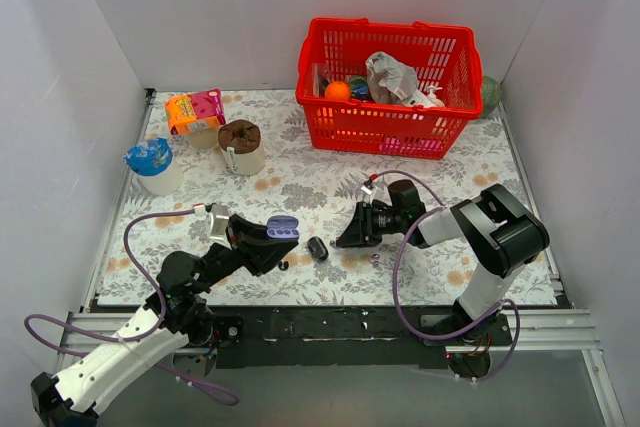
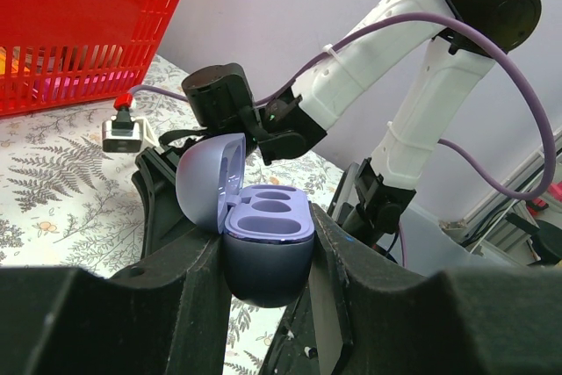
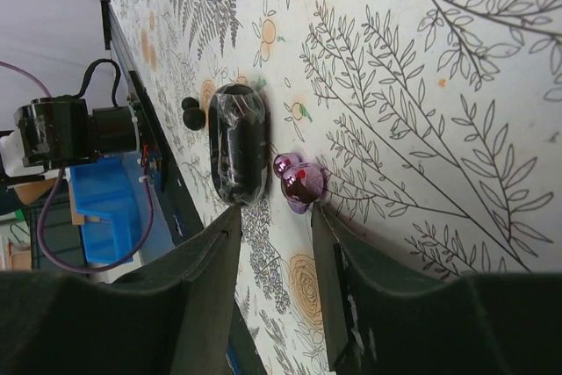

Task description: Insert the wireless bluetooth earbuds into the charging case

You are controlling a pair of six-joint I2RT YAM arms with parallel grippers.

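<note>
My left gripper (image 1: 268,247) is shut on the lilac charging case (image 2: 268,243), held off the table with its lid raised. The case's sockets (image 2: 270,205) look empty. A shiny purple earbud (image 3: 302,183) lies on the patterned table, just ahead of the right fingertips. My right gripper is part open with a clear gap, its right finger very near or touching the earbud; contact is hard to judge. Another small purple earbud (image 1: 375,260) rests on the table, below the right gripper in the top view.
A black glossy case (image 3: 239,142) lies just left of the right gripper, with black earbuds (image 3: 193,114) beyond it. At the back stands a red basket (image 1: 390,137) of goods. Tubs (image 1: 242,147) and a snack packet (image 1: 195,110) occupy the back left. The table's middle is open.
</note>
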